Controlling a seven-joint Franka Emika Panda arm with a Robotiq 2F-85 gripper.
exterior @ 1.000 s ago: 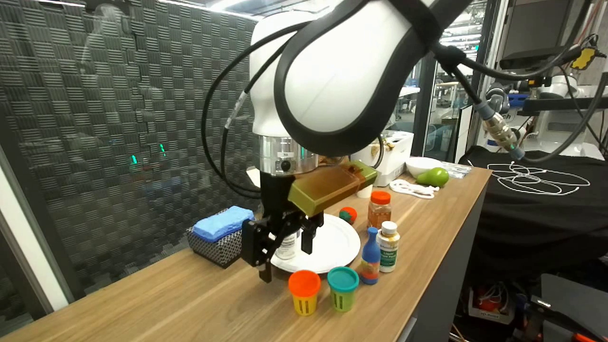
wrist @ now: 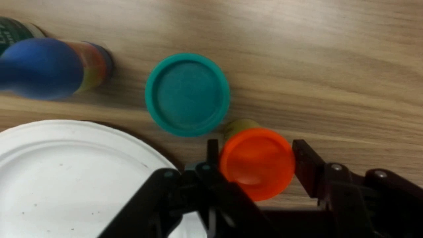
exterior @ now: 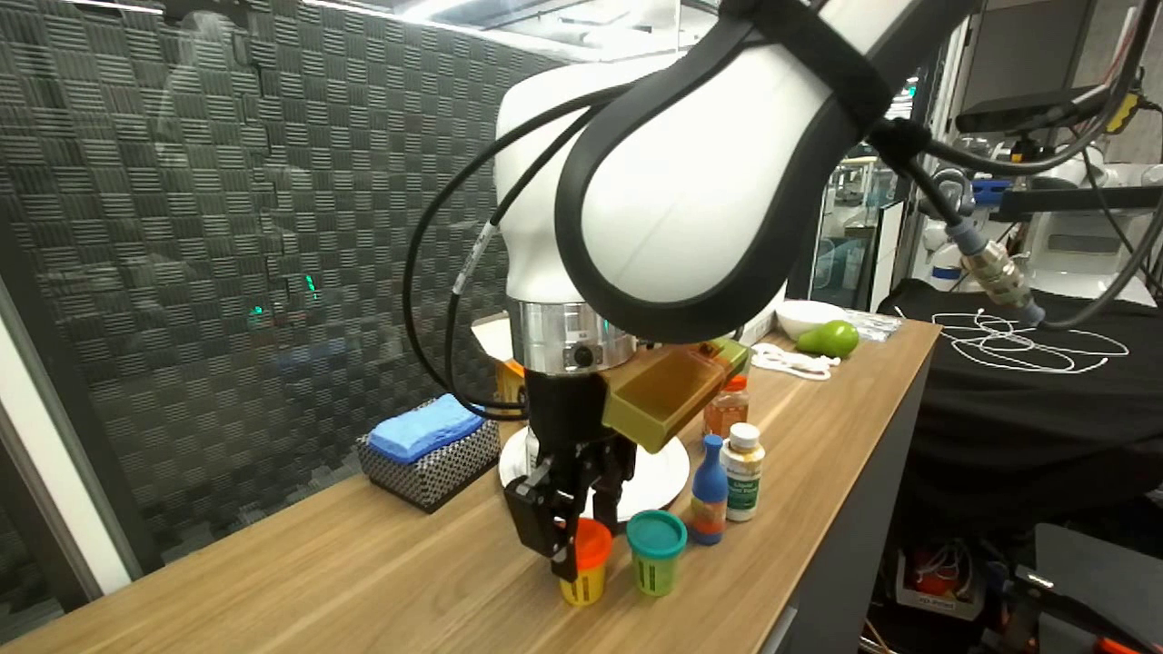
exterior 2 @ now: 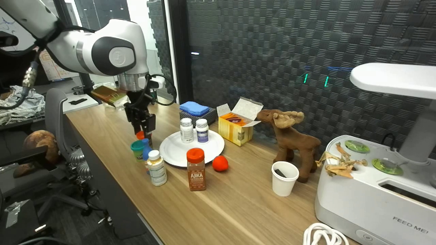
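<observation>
A yellow tub with an orange lid [wrist: 257, 164] stands on the table between the fingers of my gripper. The fingers are part open, one finger on each side of the lid. Whether the pads touch it, I cannot tell. In exterior view 1 the gripper [exterior: 589, 541] is low over this tub [exterior: 585, 589], hiding part of it. Close beside it is a green tub with a teal lid [exterior: 656, 545], outside the fingers.
A white plate [exterior 2: 173, 151] bearing two white bottles lies close to the gripper. Near the teal-lidded tub stand a blue bottle [exterior: 710, 490] and a white-capped bottle [exterior: 743, 474]. A spice jar [exterior 2: 196, 171] is farther along. Bare table [exterior: 360, 578] lies left in exterior view 1.
My gripper has moved down and to the right in exterior view 1, from above and behind the orange-lidded tub to around its lid. The tubs stand about where they were.
</observation>
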